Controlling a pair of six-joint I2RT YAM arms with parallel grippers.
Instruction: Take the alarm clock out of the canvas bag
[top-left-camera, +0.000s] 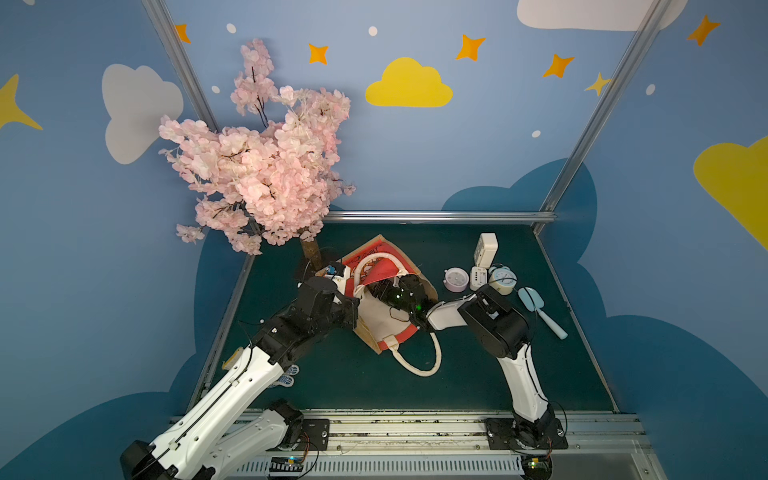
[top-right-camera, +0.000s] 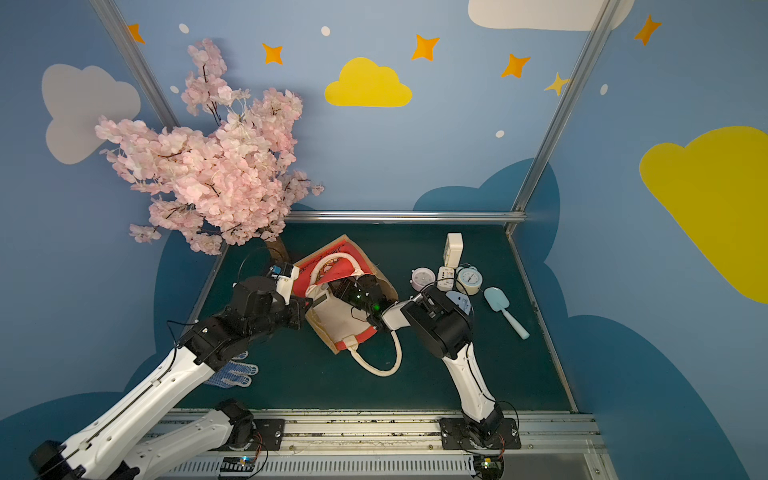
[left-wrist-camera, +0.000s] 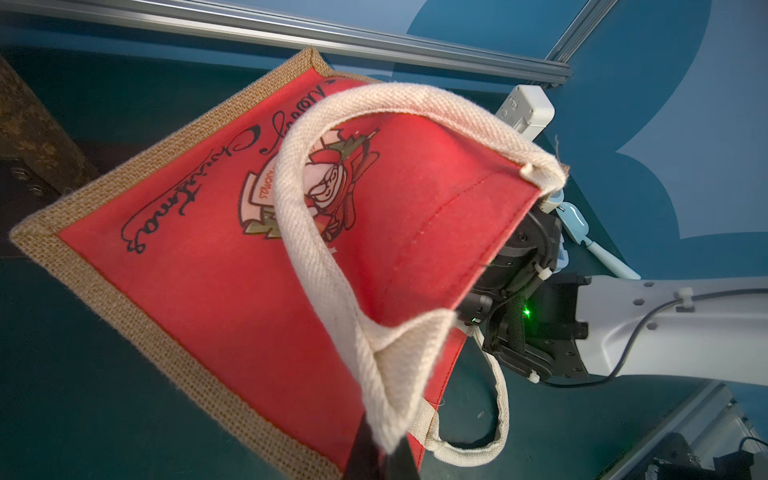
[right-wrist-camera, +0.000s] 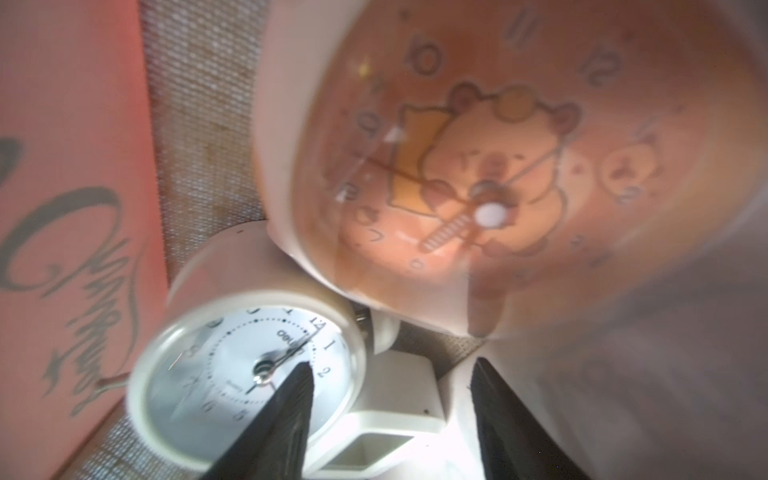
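The red canvas bag (left-wrist-camera: 176, 280) with burlap edging lies tilted at centre. Its white handle (left-wrist-camera: 296, 200) runs down to my left gripper, which is shut at the strap, its fingertips mostly hidden by it. My right gripper is inside the bag, open, fingers apart, facing a white alarm clock (right-wrist-camera: 240, 368) and a larger orange-faced bear clock (right-wrist-camera: 496, 160) above it. A white boxy object (right-wrist-camera: 384, 384) sits behind the fingers. In the top views the right gripper's tips are hidden by the bag.
Small clocks (top-right-camera: 469, 280), a white box (top-left-camera: 485, 249) and a pale blue scoop (top-left-camera: 536, 304) lie right of the bag. A blossom tree (top-left-camera: 264, 176) stands at back left; a patterned glove (top-right-camera: 232, 373) lies front left.
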